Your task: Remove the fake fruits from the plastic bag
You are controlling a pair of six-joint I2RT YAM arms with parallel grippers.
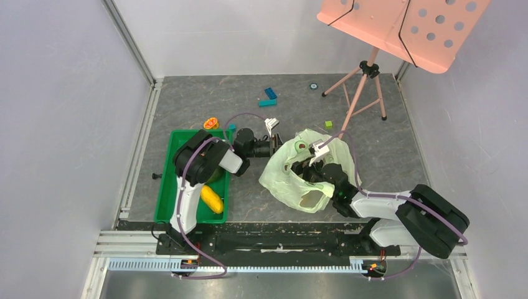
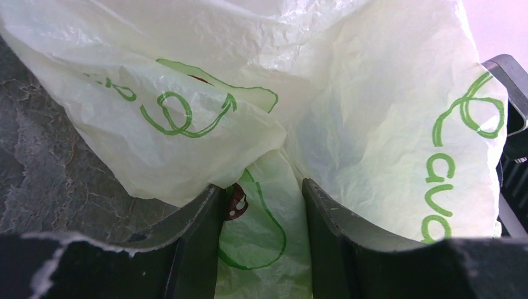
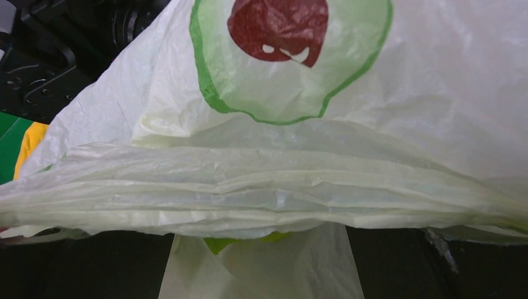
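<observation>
A pale green plastic bag (image 1: 283,187) with avocado prints lies crumpled on the grey floor, right of centre. My left gripper (image 1: 277,146) is at its left edge, shut on the bag's film; in the left wrist view, bag (image 2: 264,230) fills the space between its fingers. Inside the bag's opening is my right gripper (image 1: 300,168), open. Bag film (image 3: 280,193) stretches across its fingers (image 3: 429,268) in the right wrist view, with a small yellow-green patch below the fold that I cannot identify. Fruit inside the bag is hidden.
A green bin (image 1: 160,199) at left holds a yellow fruit (image 1: 212,199) and a dark green one (image 1: 216,175). An orange slice (image 1: 212,123), blue blocks (image 1: 268,103) and a green cube (image 1: 328,124) lie behind. The pink stand's leg (image 1: 353,106) stands near the bag.
</observation>
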